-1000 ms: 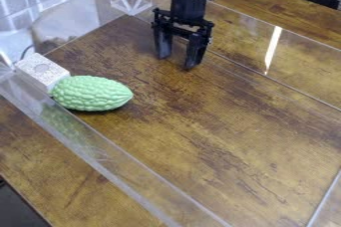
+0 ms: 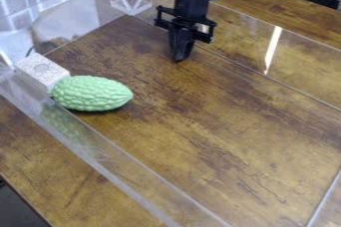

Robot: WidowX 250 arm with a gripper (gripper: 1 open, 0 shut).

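Observation:
The black gripper hangs at the top centre, low over the wooden floor inside a clear-walled enclosure, its fingers brought together with nothing visible between them. A green bumpy oval object, like a bitter melon, lies at the left, well apart from the gripper. Beside it, against the left clear wall, is a white speckled block.
Clear plastic walls edge the wooden surface on the left, back and right. The middle and front of the floor are bare. A light fabric lies beyond the top-left wall.
The gripper's fingers, apart about a second ago, have closed together. The green object and white block have not moved.

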